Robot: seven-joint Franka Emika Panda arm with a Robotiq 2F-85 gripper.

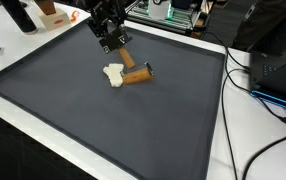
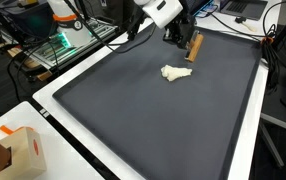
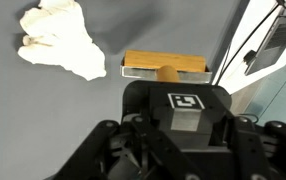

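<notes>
A T-shaped tool with a wooden handle point(image 1: 127, 58) and a wooden crossbar point(image 1: 138, 76) with metal edging is in my gripper point(image 1: 120, 47). The fingers are shut on the upper part of the handle. In the wrist view the crossbar point(image 3: 178, 61) lies across, past the gripper, with the handle's round end point(image 3: 168, 74) in front of it. A crumpled white cloth point(image 1: 114, 74) lies flat on the grey mat, just left of the crossbar in exterior view 1. Whether the bar touches the mat cannot be told.
The grey mat point(image 1: 133, 120) is clear in front of the cloth and tool. Black cables and a dark device point(image 1: 278, 80) are at its right. Small boxes point(image 1: 51, 15) stand at the far left, off the mat.
</notes>
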